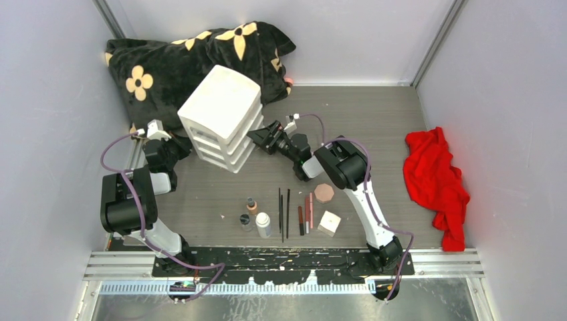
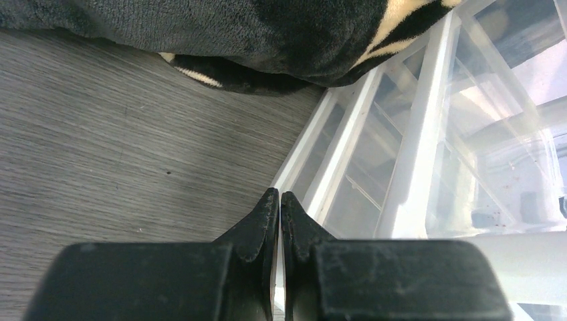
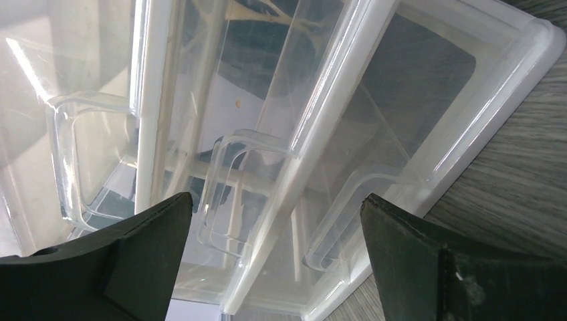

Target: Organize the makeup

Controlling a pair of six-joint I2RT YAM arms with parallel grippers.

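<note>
A white drawer organizer [image 1: 220,103] with clear drawers stands tilted across the back left. My left gripper is at its left side, fingertips close together against a white drawer edge [image 2: 408,167]; whether anything is between them is unclear. My right gripper stands open at the other side, facing clear drawers with handles [image 3: 247,140]. Makeup lies near the front: a foundation bottle [image 1: 252,207], a dark-capped bottle [image 1: 245,223], a white bottle [image 1: 263,226], black pencils [image 1: 287,214], reddish tubes [image 1: 309,212], a pink compact [image 1: 324,193] and a pale box [image 1: 329,223].
A dark floral cushion [image 1: 167,67] lies along the back left behind the organizer. A red cloth [image 1: 434,187] lies at the right. The grey floor is clear at the back right and front left. Walls bound three sides.
</note>
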